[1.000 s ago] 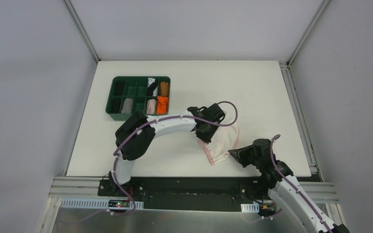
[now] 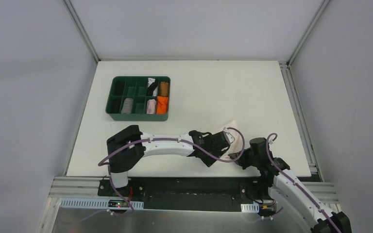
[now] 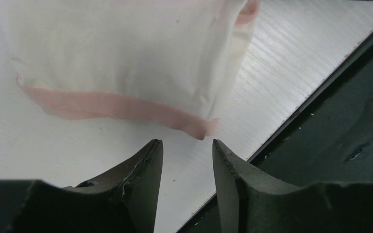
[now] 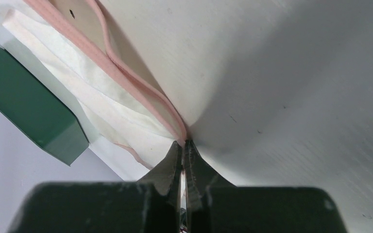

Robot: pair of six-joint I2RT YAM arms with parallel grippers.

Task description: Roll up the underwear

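Observation:
The underwear is white cloth with pink trim, lying on the table's front part and mostly hidden under my left arm in the top view. In the left wrist view, a pink-edged corner of the underwear lies just beyond the fingertips. My left gripper is part open there, the gap between its fingers empty. On the other side, my right gripper is shut, its tips pinching the pink trim of the underwear where two bands meet. The cloth runs away from that pinch along the tabletop.
A green divided box with several rolled items stands at the back left. The table's front edge runs close by both grippers. Back and right of the table are otherwise clear.
My left arm has swung toward the front and right, now covering most of the underwear. The right gripper has barely moved at the cloth's edge.

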